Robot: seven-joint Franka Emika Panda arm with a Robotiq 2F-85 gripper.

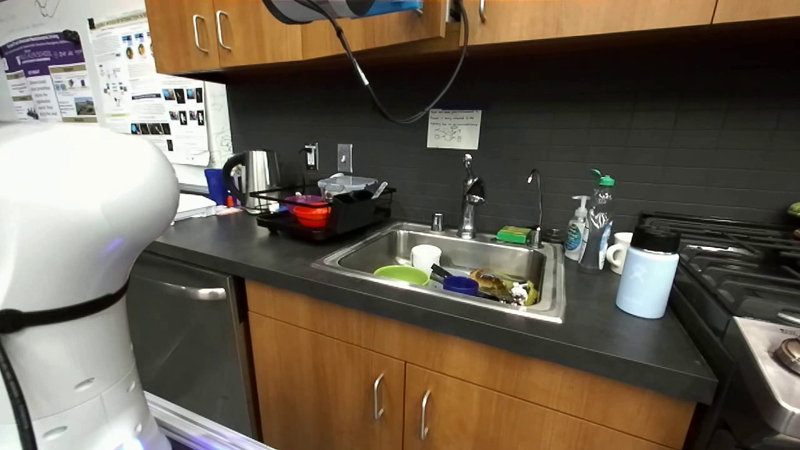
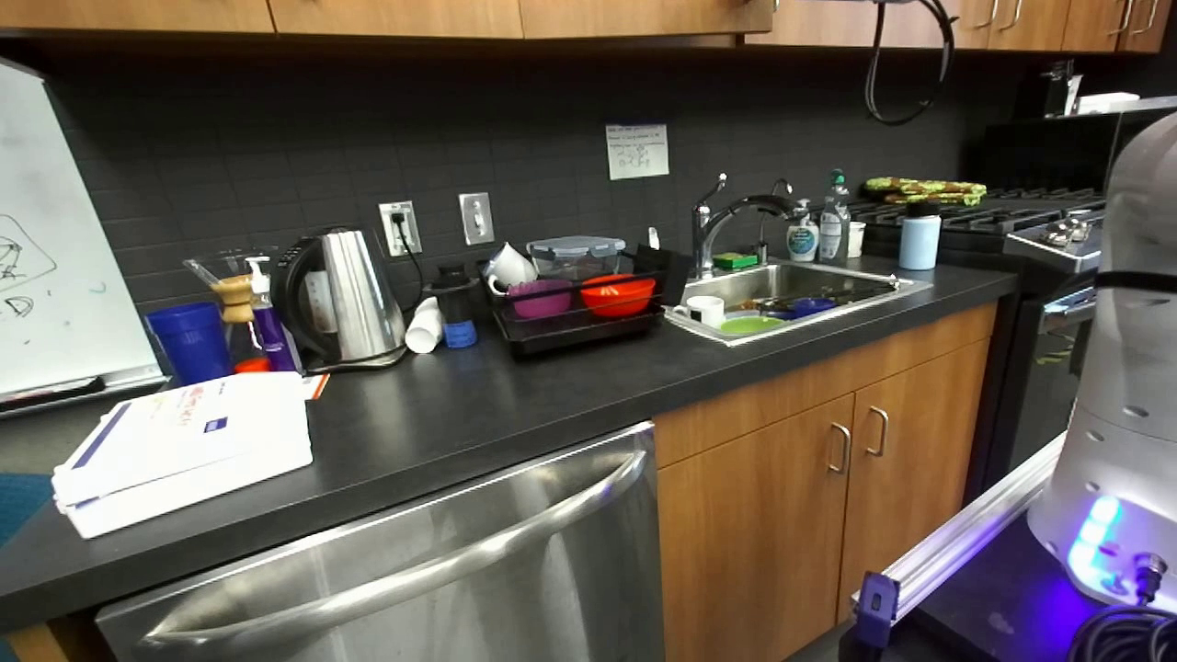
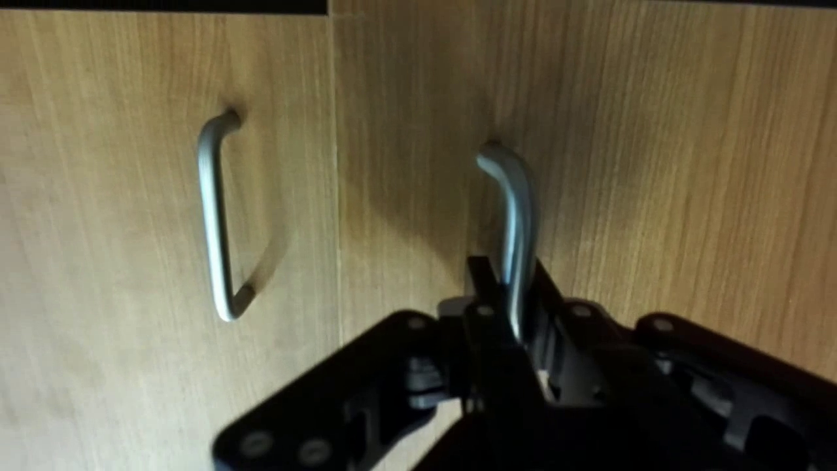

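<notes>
A curved metal handle [image 3: 518,212] on a wooden cabinet door [image 3: 667,157] runs down between the black fingers of my gripper in the wrist view. The gripper is shut on this handle, and its upper bend shows above the fingertips. A second handle [image 3: 213,212] stands free on the neighbouring door [image 3: 94,235]. In exterior view 1 the arm's wrist [image 1: 330,7] is at the top edge, before the upper cabinets. The upper door [image 1: 375,41] behind it stands slightly ajar on its right side. My fingers are not clearly visible in the exterior views.
A loose cable [image 1: 409,120] hangs below the arm's wrist. Under the cabinets are a dish rack [image 1: 330,214], a sink [image 1: 555,292] with dishes, a faucet [image 1: 469,202] and a blue bottle [image 1: 649,277]. The counter's front strip is clear.
</notes>
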